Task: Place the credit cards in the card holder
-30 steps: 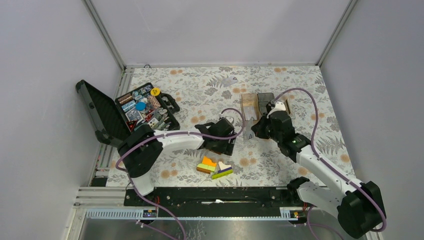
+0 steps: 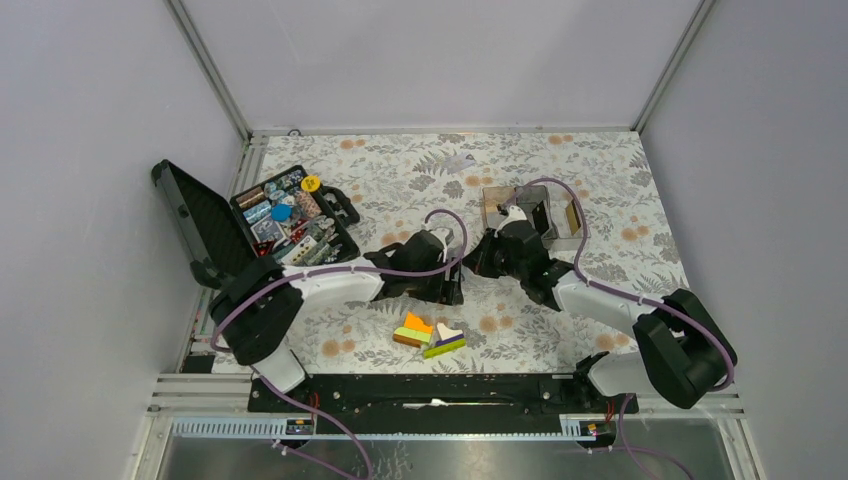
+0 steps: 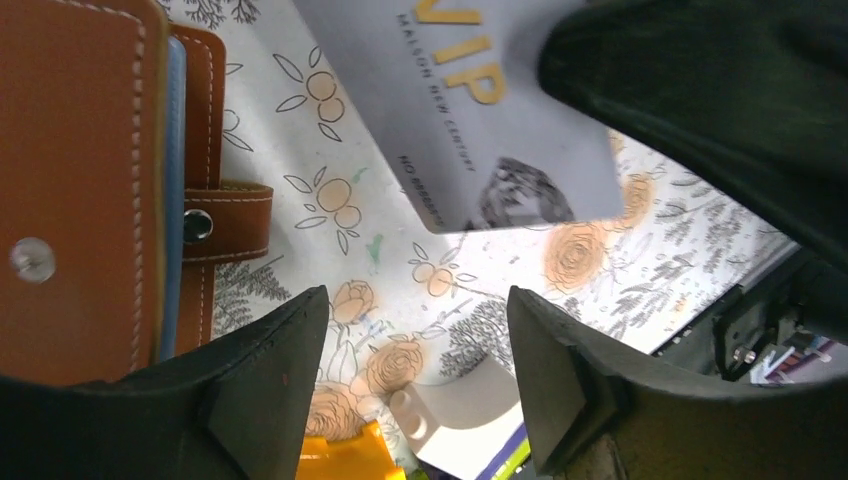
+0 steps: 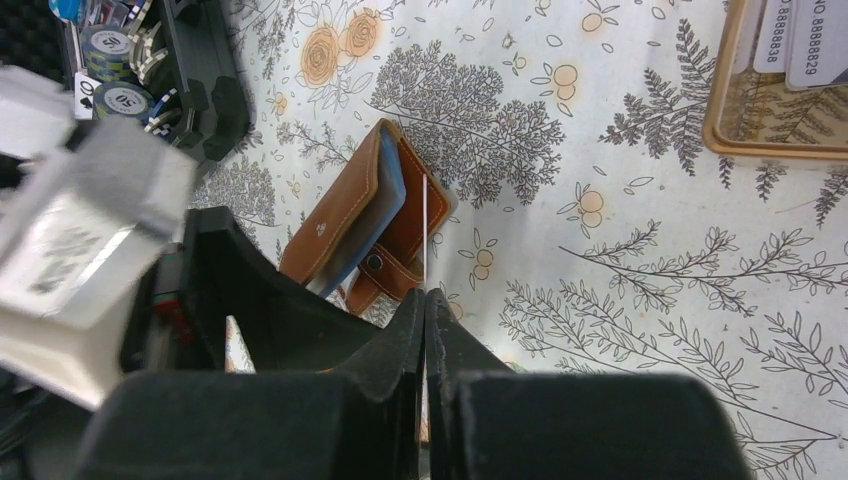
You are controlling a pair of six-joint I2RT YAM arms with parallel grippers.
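The brown leather card holder point(image 3: 85, 180) stands with its blue inner sleeve showing, at the left of the left wrist view and centre of the right wrist view point(image 4: 330, 220). My right gripper is shut on a card, seen edge-on as a thin white line; the card's grey VIP face point(image 3: 460, 130) shows in the left wrist view, beside the holder. My left gripper is part open below that card, with nothing between its fingertips. In the top view both grippers meet near the table's middle.
A tray point(image 4: 720, 90) with more cards is at the back right. An open black case point(image 2: 190, 215) of chips and small items lies at the left. Coloured blocks point(image 2: 440, 350) sit at the front centre. The back middle is clear.
My right gripper has moved left with the card, toward the holder and left gripper. The left arm has shifted slightly left and back.
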